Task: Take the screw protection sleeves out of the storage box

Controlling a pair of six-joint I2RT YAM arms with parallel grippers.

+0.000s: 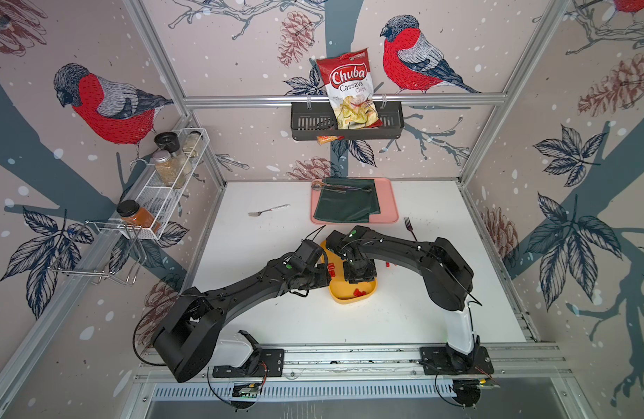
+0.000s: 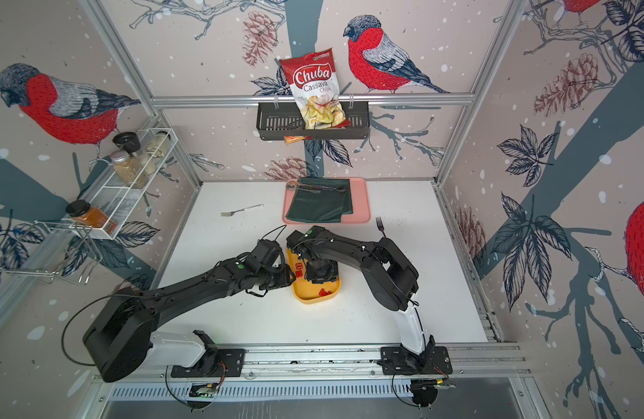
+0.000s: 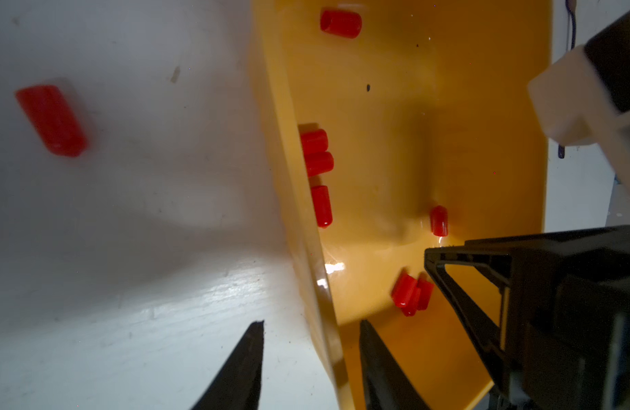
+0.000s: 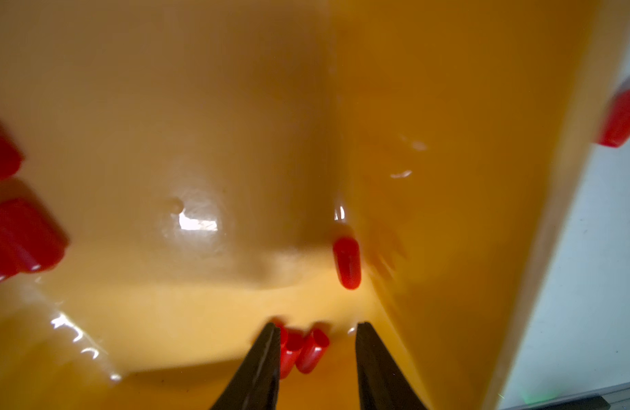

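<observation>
The storage box is an orange tray-like container (image 3: pixel 298 171) in the middle of the table. Several red sleeves lie inside it: one near the far end (image 3: pixel 341 23), some along the left wall (image 3: pixel 319 162), a lone one by the right wall (image 4: pixel 347 263) and a small cluster (image 4: pixel 311 350) at the near end. Outside, one red sleeve (image 3: pixel 52 121) rests on the table to the left and another (image 4: pixel 624 117) to the right. My left gripper is open over the left wall, nothing in view between its fingers but the rim. Over the box's inside, my right gripper is open, the cluster showing beyond its fingertips.
Behind the box sits a pink tray (image 1: pixel 389 202) with a dark green cloth (image 1: pixel 343 206) and tongs. Forks lie to the left (image 1: pixel 268 210) and right (image 1: pixel 409 225). Both arms are close together at the box; the table's front strip is clear.
</observation>
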